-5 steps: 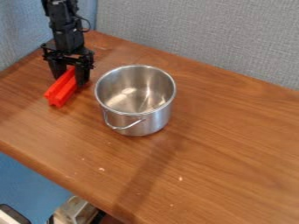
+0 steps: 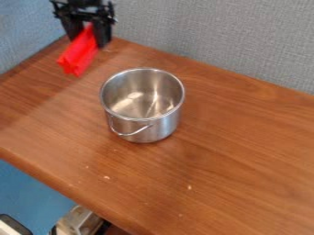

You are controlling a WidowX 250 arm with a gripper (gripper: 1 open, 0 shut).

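Observation:
My black gripper (image 2: pixel 84 23) is at the top left, cropped by the frame edge, shut on a red block (image 2: pixel 77 51) that hangs tilted, up and left of the steel pot (image 2: pixel 143 119). The pot stands upright on the wooden table, its wire handle on the front side, and looks empty inside. The fingertips are blurred and partly behind the block.
The wooden table (image 2: pixel 233 165) is clear to the right of and in front of the pot. Grey padded walls (image 2: pixel 233 37) border it at the back and left. A metal fitting (image 2: pixel 80 222) sits off the table's front-left edge.
The gripper has lifted the red block from the table and moved up toward the back, to the top of the view. The pot has not moved.

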